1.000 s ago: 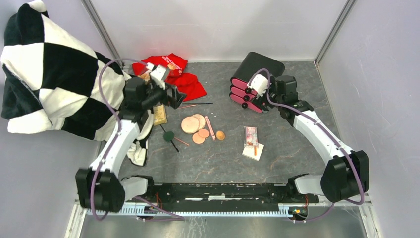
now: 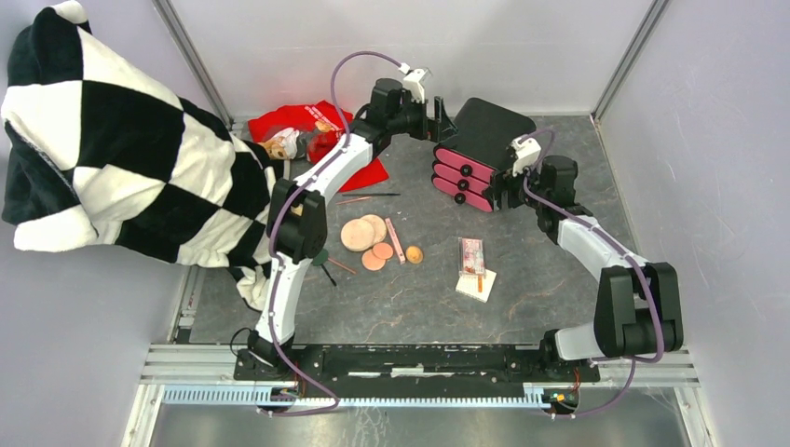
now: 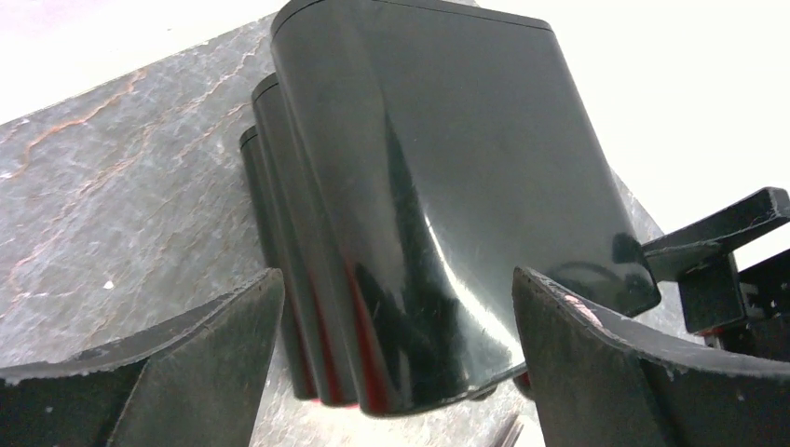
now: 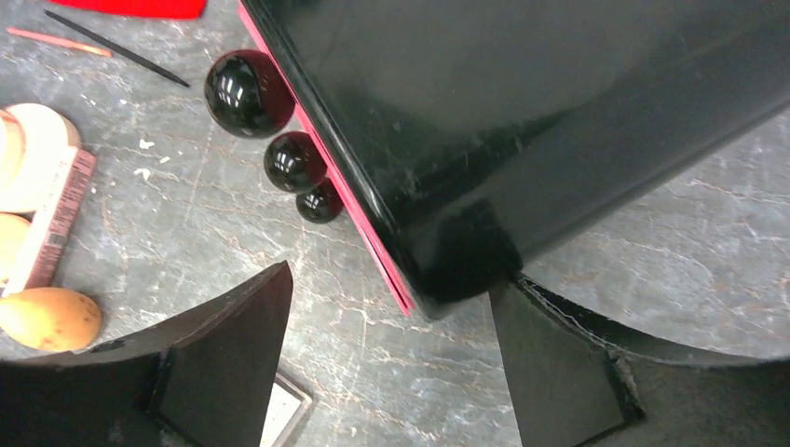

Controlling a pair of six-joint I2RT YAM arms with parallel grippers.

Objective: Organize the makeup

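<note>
A black makeup organizer (image 2: pixel 484 126) with three pink drawers and round black knobs stands at the back right. My left gripper (image 2: pixel 436 123) hangs at its back-left, open around empty space, the case filling the left wrist view (image 3: pixel 447 168). My right gripper (image 2: pixel 503 194) is open at the case's front-right corner, seen between the fingers in the right wrist view (image 4: pixel 522 112). Compacts and puffs (image 2: pixel 359 235), a pink stick (image 2: pixel 396 242), an orange sponge (image 2: pixel 415 254), brushes and a palette (image 2: pixel 471 256) lie on the grey floor.
A red bag (image 2: pixel 289 126) lies at the back left, beside a large checkered plush cloth (image 2: pixel 130 168). Walls close in the back and right sides. The front-centre floor has some bare room.
My left arm has swung from the left toward the back centre, up to the organizer. My right gripper has shifted slightly, staying by the case's front-right corner.
</note>
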